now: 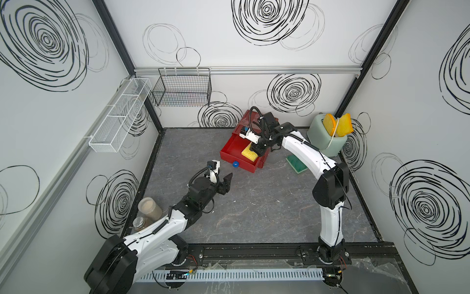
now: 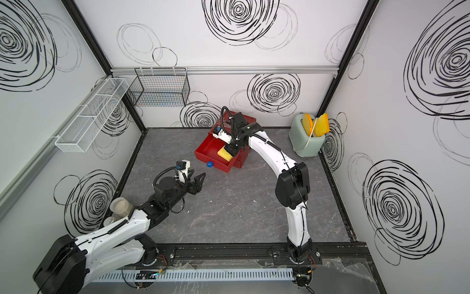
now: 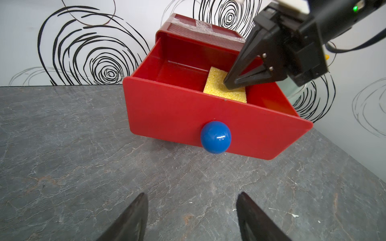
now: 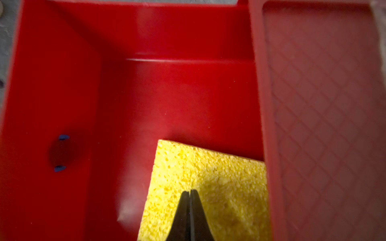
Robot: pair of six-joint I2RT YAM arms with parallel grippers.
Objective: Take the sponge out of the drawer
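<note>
The yellow sponge lies inside the red drawer (image 3: 181, 108), tilted up enough that it shows above the front wall in the left wrist view. My right gripper is over the sponge, its fingers pressed together with nothing between them; the sponge's surface is outside them. In the left wrist view, the right fingers (image 3: 241, 66) point down at the sponge's upper face; whether they touch it I cannot tell. A blue knob (image 3: 216, 137) marks the drawer's front. My left gripper stands open and empty, short of the drawer.
The red lid part (image 4: 329, 120) borders the drawer's back side. A green sponge (image 1: 296, 163) lies right of the drawer on the table. Beyond it stands a pale green bin (image 1: 327, 137) with yellow items. The table's front middle is clear.
</note>
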